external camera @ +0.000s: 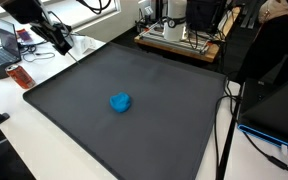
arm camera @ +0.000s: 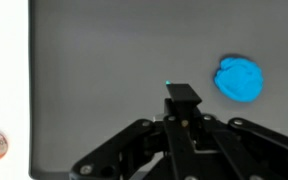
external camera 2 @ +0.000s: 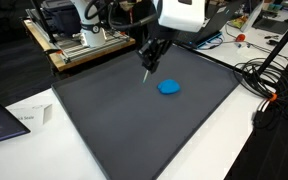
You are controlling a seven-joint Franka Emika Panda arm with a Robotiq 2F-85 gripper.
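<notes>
My gripper [external camera: 64, 47] is shut on a thin, pale stick [external camera: 72, 58] that points down over the back left part of the dark board. In exterior view 2 the light stick [external camera 2: 145, 76] shows beneath the gripper [external camera 2: 151, 65]. From the wrist, the black fingers [arm camera: 184, 94] are together, and only a small bluish tip [arm camera: 167, 82] peeks out beside them. A crumpled bright blue lump [external camera: 120, 102] lies on the board, apart from the gripper; the wrist view has this blue lump [arm camera: 238, 79] at right.
The dark grey board [external camera: 134, 145] is otherwise clear. An orange-red can [external camera: 20, 77] stands off its left edge. Loose black cables [external camera 2: 269, 85] run beside the board in exterior view 2.
</notes>
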